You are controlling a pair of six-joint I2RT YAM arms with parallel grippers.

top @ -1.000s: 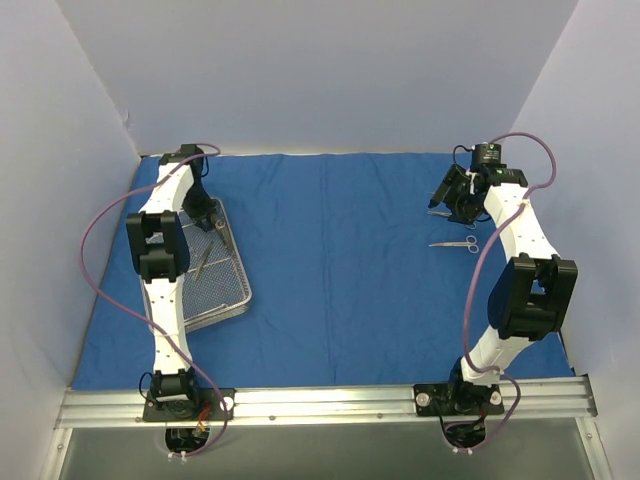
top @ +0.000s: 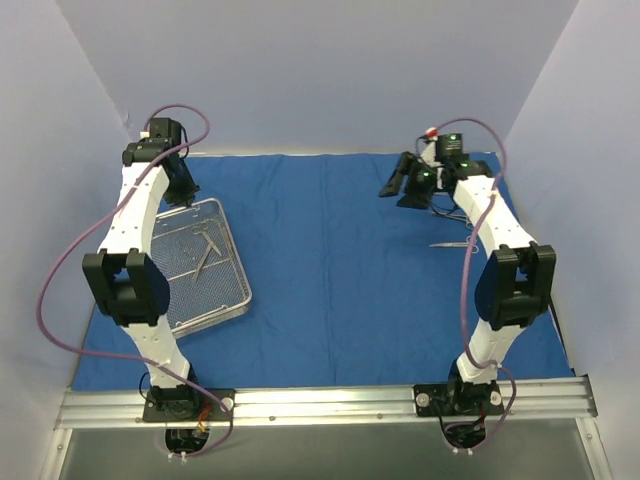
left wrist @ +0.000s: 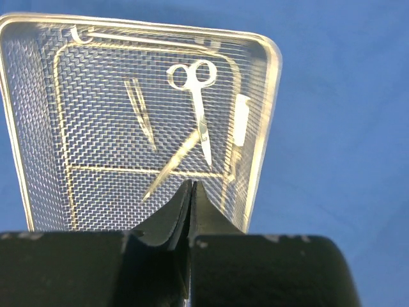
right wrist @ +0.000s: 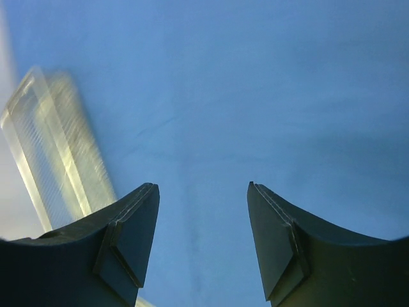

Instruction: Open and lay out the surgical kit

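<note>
The mesh tray [top: 240,290] [left wrist: 270,83] lies at the left of the blue drape. It holds scissors [left wrist: 197,102], tweezers [left wrist: 142,115], a slim instrument [left wrist: 172,163] and a pale-handled instrument [left wrist: 241,118]. My left gripper [top: 183,197] is above the tray's far end, fingers shut; nothing shows clearly between them. My right gripper [top: 400,185] stands open over the drape's back right, empty. Scissors [top: 448,244] lie on the drape at the right, and more instruments behind them are partly hidden by the right arm.
The middle of the blue drape [top: 330,280] is clear. Grey walls [top: 570,250] enclose the left, back and right sides, and a metal rail [top: 320,394] runs along the front edge.
My left gripper has risen and shifted left, uncovering more of the tray. My right gripper has moved left from above the right-hand instruments toward the middle.
</note>
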